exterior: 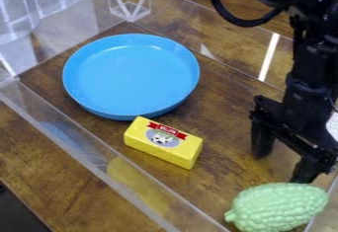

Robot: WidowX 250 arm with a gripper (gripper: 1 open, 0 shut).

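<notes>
A black robot gripper (286, 149) stands open at the right of the view, low over the wooden floor of the bin, with nothing seen between its fingers. Just below it a pale green bumpy toy vegetable (275, 204) lies on its side near the bottom right edge. A yellow box with a red and white label (162, 143) lies left of the gripper, apart from it. A blue plate (129, 73) sits at the upper left.
Clear plastic walls (59, 132) bound the wooden area on several sides. Bare wood (218, 108) shows between the plate, the box and the gripper. A grey ribbed surface fills the top left corner.
</notes>
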